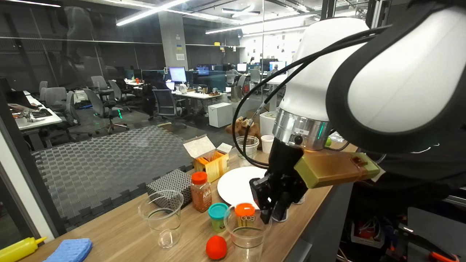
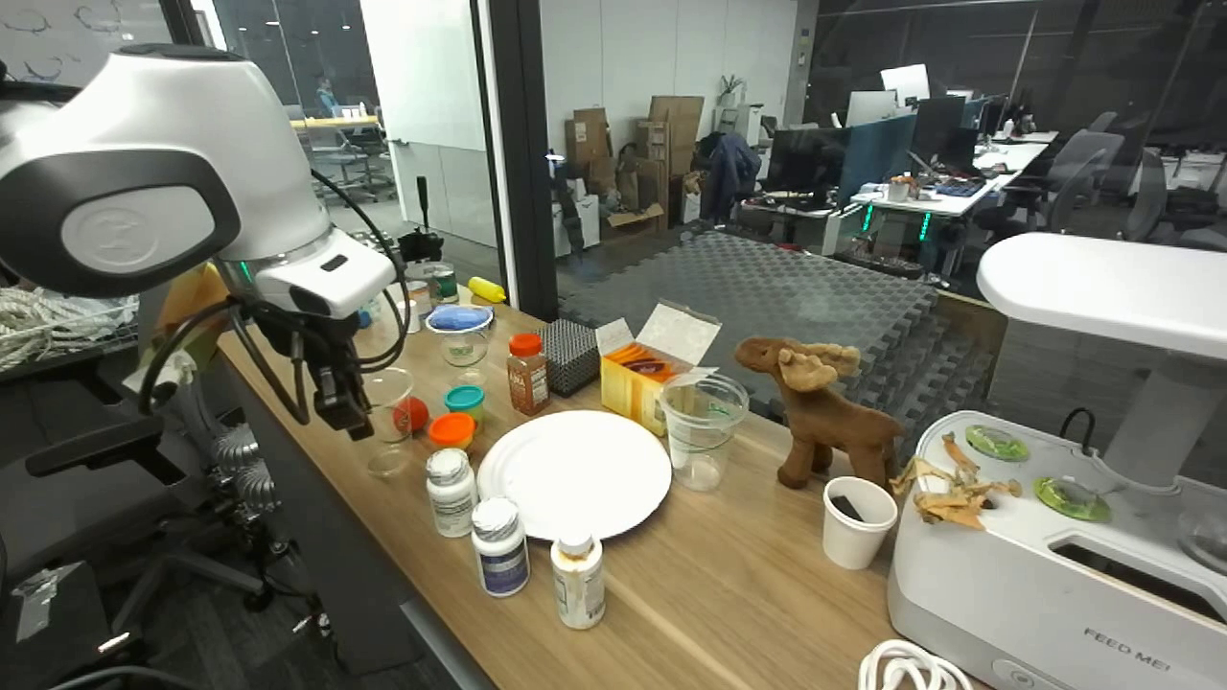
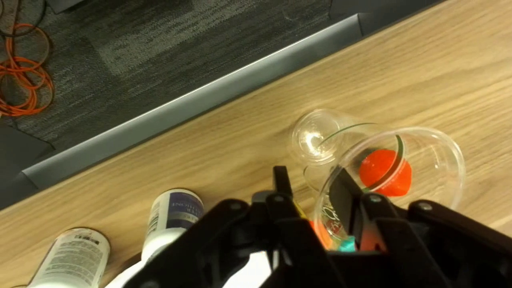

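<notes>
A clear plastic cup (image 1: 247,242) stands near the table's front edge, beside a red ball (image 1: 216,247). My gripper is at the cup's rim, its fingers visibly apart. In the wrist view, one finger (image 3: 282,180) lies outside the cup and the other (image 3: 343,192) overlaps the inside of its mouth, so the near wall runs between them. The cup (image 3: 458,168) appears slanted in that view; its base touches the table. Through its wall the ball (image 3: 384,170) shows red. In the second exterior view, the gripper (image 2: 354,424) covers part of the cup's left side.
Close by are a teal-lidded tub (image 2: 465,398), an orange-lidded tub (image 2: 451,430) and a white plate (image 2: 575,471). Three white bottles (image 2: 501,550), line the front edge. Another clear cup (image 1: 162,220) stands left of the ball.
</notes>
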